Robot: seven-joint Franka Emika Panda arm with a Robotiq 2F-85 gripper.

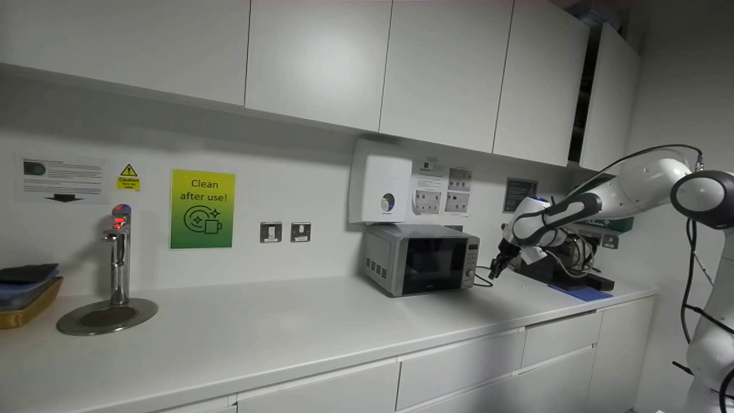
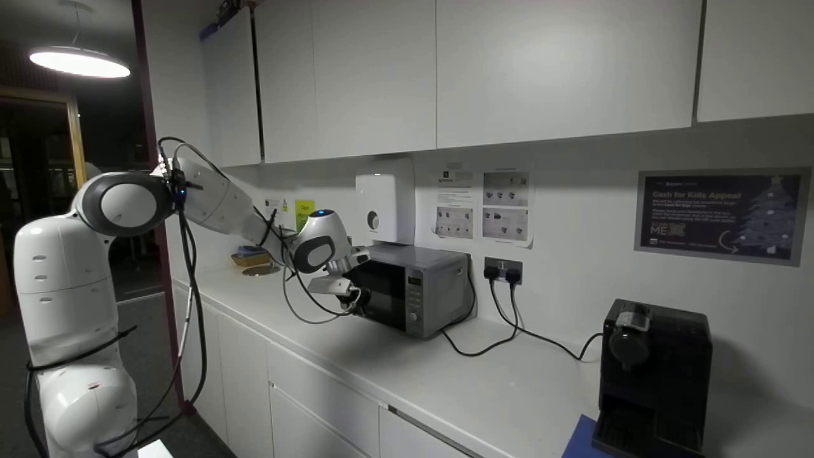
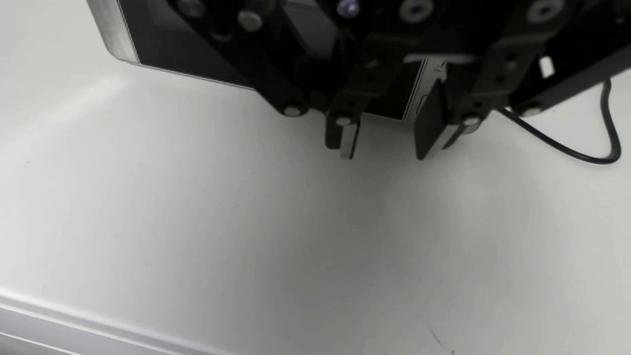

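Note:
My gripper hangs over the white worktop with a gap between its fingers and nothing in that gap. In exterior view 1 the gripper (image 1: 496,272) is to the right of the grey microwave (image 1: 432,265), whose door is closed. Exterior view 2 has the arm reaching in front of the microwave (image 2: 442,286), and the fingertips are hard to make out against its dark door. At the top of the wrist view, the gripper covers part of the microwave's dark front (image 3: 183,50).
A black coffee machine (image 2: 656,374) stands on a blue mat (image 2: 584,439). Black cables (image 2: 488,352) trail behind the microwave. A tap (image 1: 120,261) and a basket (image 1: 31,310) are at the far left. The worktop (image 1: 261,323) between tap and microwave is clear.

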